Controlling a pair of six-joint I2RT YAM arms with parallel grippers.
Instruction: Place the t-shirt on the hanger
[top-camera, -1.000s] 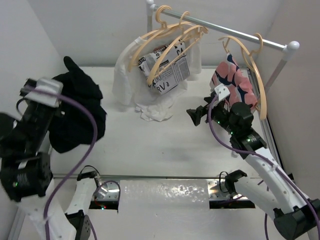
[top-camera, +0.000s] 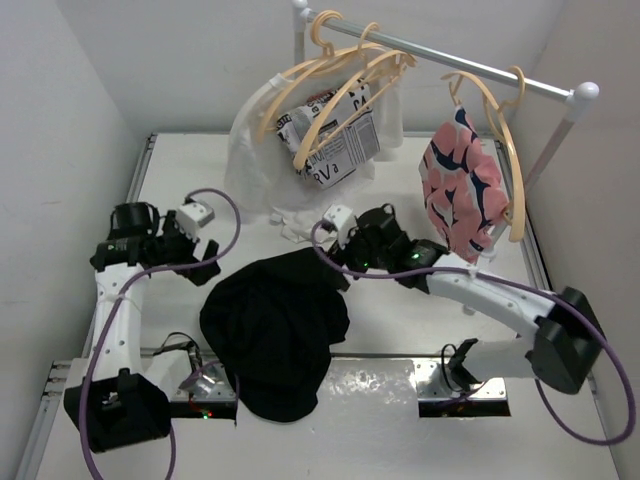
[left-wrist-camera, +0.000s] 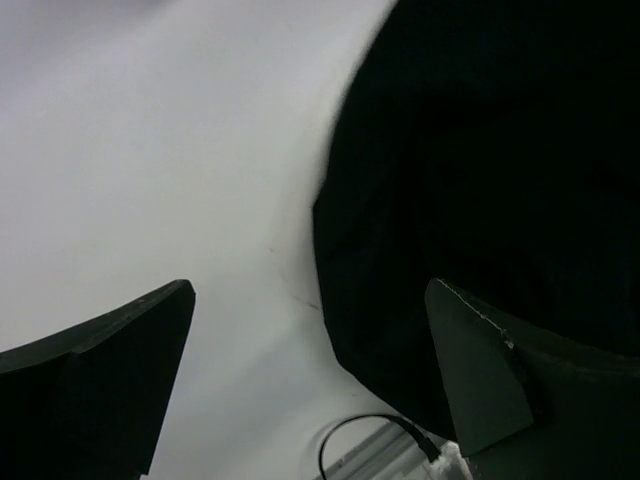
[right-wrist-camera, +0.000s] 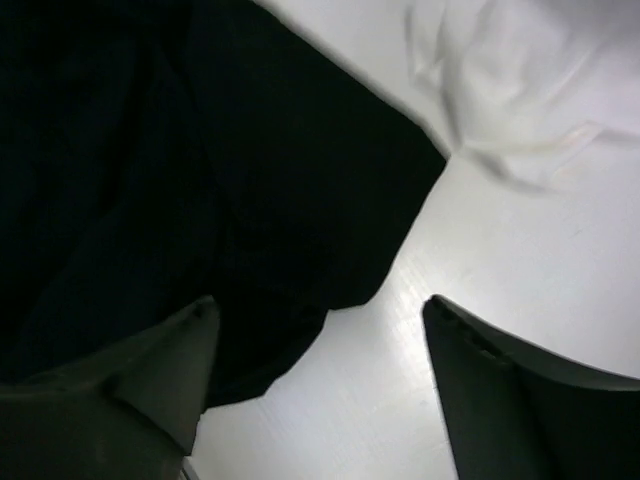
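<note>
A black t-shirt (top-camera: 275, 330) lies crumpled on the white table, its lower part hanging over the front edge. Left of it, my left gripper (top-camera: 208, 268) stands open; in the left wrist view the shirt's edge (left-wrist-camera: 365, 250) runs between the fingers, below them. My right gripper (top-camera: 338, 268) is over the shirt's upper right corner, its fingers apart. Seen from the right wrist, that corner (right-wrist-camera: 370, 200) lies ahead of the fingers, and nothing is gripped. Wooden hangers (top-camera: 375, 75) hang from the rail at the back, some carrying clothes.
A metal rail (top-camera: 440, 60) spans the back. White cloth (top-camera: 300, 222) droops to the table behind the shirt. A pink patterned garment (top-camera: 465, 185) hangs at right, near the right arm. Bare table (top-camera: 430, 320) shows right of the shirt.
The shirt went from the left arm's grasp at the left to the table's middle front. The left gripper let go and drew back; the right gripper moved left to the shirt's corner.
</note>
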